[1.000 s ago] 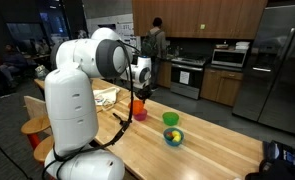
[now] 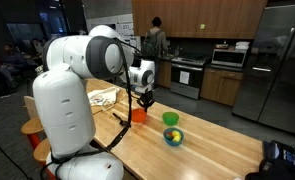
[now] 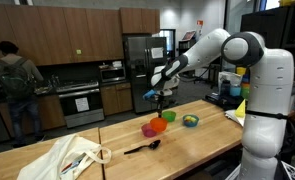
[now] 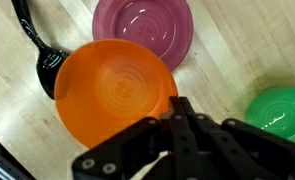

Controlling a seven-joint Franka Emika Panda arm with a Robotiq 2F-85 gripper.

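The orange bowl [image 4: 115, 92] hangs at my gripper, which is shut on its rim at the right edge in the wrist view. In exterior view 2 the gripper [image 3: 159, 108] points down over the orange bowl [image 3: 159, 126]. Partly covered by it in the wrist view is a pink bowl [image 4: 159, 22]; exterior view 2 has this pink bowl [image 3: 148, 131] just left of the orange one. Whether the two bowls touch is hard to tell. In exterior view 1 the orange bowl [image 2: 138, 116] hides most of the pink one.
A black ladle [image 4: 49, 62] lies close beside the bowls. To the other side stand a green bowl [image 2: 170, 118] and a blue bowl [image 2: 172, 136] with yellow items in it. A pale cloth [image 3: 73, 157] lies at the table's far end. The table's near right part is clear.
The orange bowl and my gripper have come down. A second ago the bowl was higher and looked tilted, with the pink bowl showing below it.
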